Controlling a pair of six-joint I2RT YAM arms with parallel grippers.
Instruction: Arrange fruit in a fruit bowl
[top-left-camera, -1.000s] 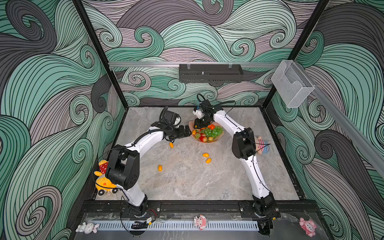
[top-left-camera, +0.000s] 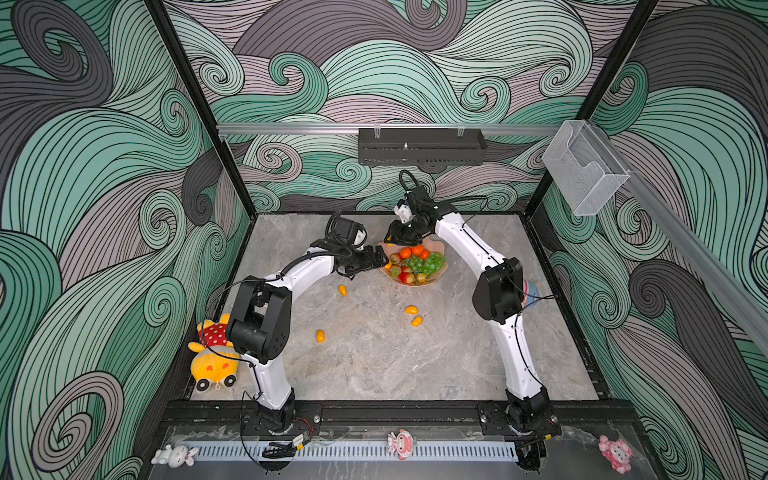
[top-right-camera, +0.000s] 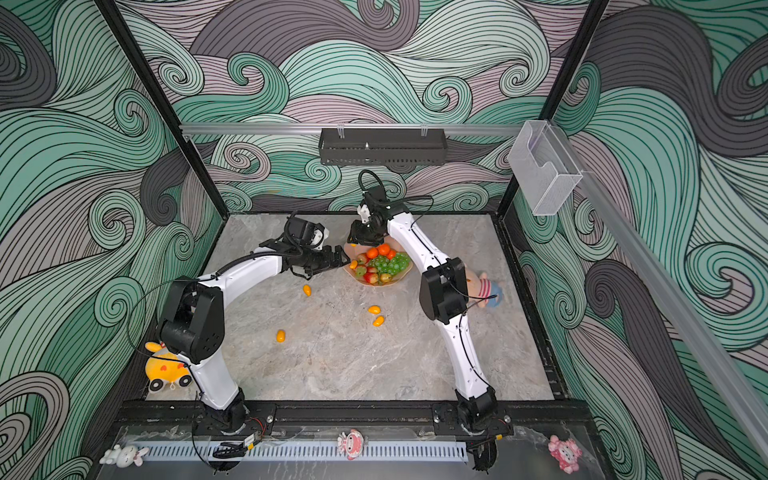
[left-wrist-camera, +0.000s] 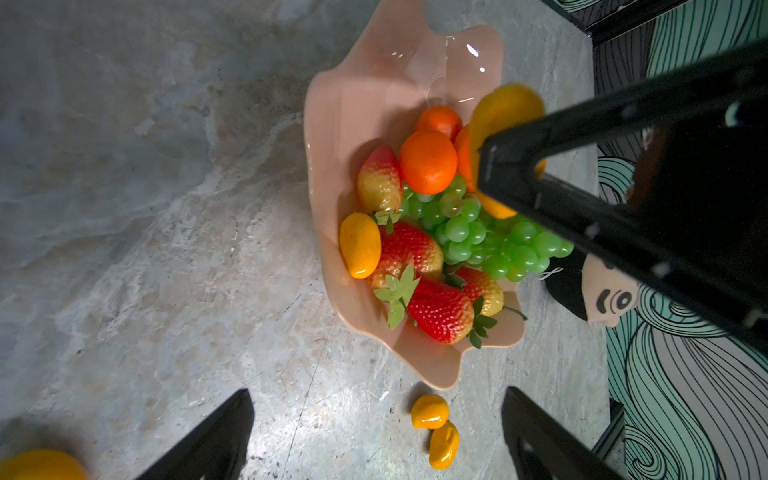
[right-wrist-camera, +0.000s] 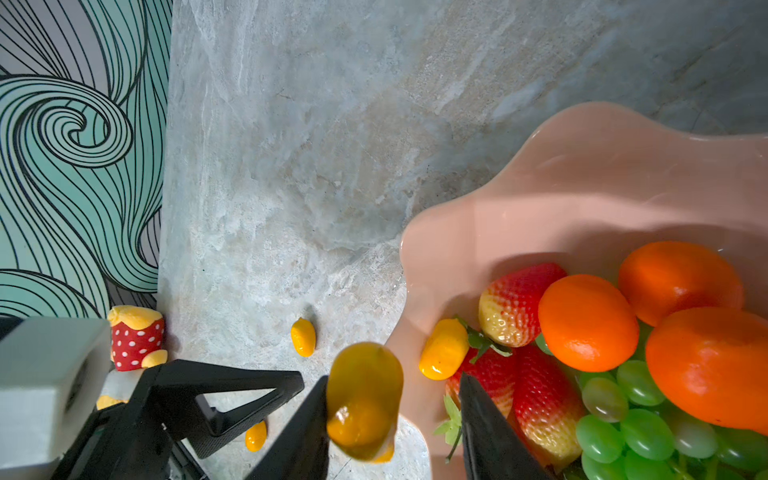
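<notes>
A pink wavy-rimmed bowl (left-wrist-camera: 344, 96) holds oranges (right-wrist-camera: 586, 322), strawberries, green grapes (right-wrist-camera: 644, 436) and a small yellow fruit (left-wrist-camera: 359, 244). My right gripper (top-left-camera: 400, 238) is over the bowl's back-left part, with a yellow fruit (right-wrist-camera: 364, 396) at its left finger; the other finger is apart to the right, and whether it grips is unclear. My left gripper (top-left-camera: 374, 257) stands open just left of the bowl, nothing visible between its fingers. Several loose yellow fruits (top-left-camera: 411, 310) lie on the table in front of and left of the bowl.
A yellow plush toy (top-left-camera: 213, 368) sits at the table's left edge, and another soft toy (top-right-camera: 488, 292) at the right behind my right arm. The grey table (top-left-camera: 360, 368) is mostly clear at the front. A mesh basket (top-left-camera: 580, 168) hangs at upper right.
My right gripper has risen and moved toward the back from its lower place over the bowl. The left arm has shifted slightly, its elbow toward the right.
</notes>
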